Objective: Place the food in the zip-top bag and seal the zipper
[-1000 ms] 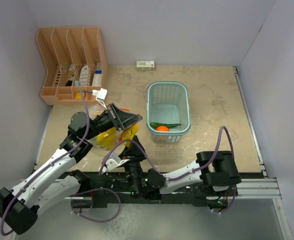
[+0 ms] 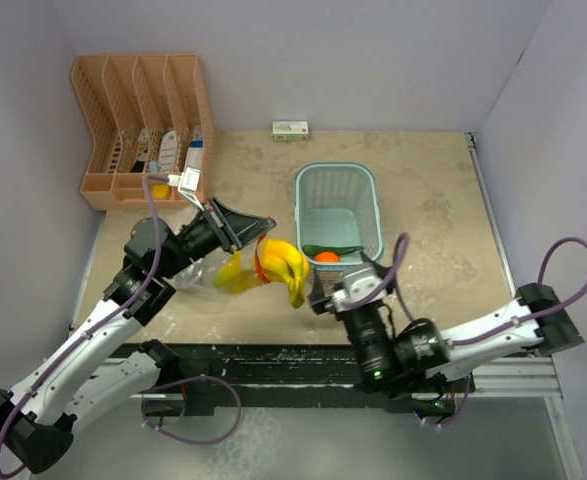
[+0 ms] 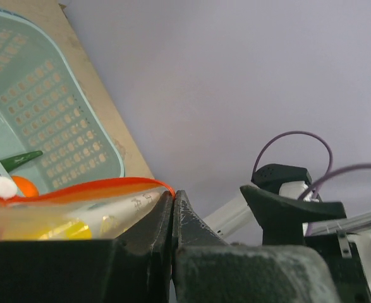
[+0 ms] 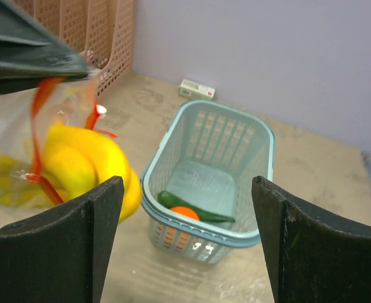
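Note:
A bunch of yellow bananas [image 2: 288, 266] sits at the mouth of the clear, orange-edged zip top bag [image 2: 199, 274]. Part of the bunch is inside the plastic; its near end bulges out past the orange edge, as the right wrist view shows for the bananas [image 4: 87, 154]. My left gripper is shut on the bag's orange edge [image 3: 119, 185]. To the right of the bananas, my right gripper [image 2: 349, 278] stands with its fingers apart. Between its fingertips nothing is held; only the basket shows behind the gap.
The pale green basket [image 2: 371, 200] stands close behind the right gripper, holding an orange [image 2: 327, 257] and a green vegetable [image 2: 335, 249]. At the back left is a peach divided rack [image 2: 95, 190]. A small box [image 2: 290, 130] lies by the back wall. The table's right side is clear.
My right gripper has left the bananas and moved right, in front of the basket. The bananas now stick out of the bag mouth toward the right. The left gripper has shifted slightly left and stays on the bag.

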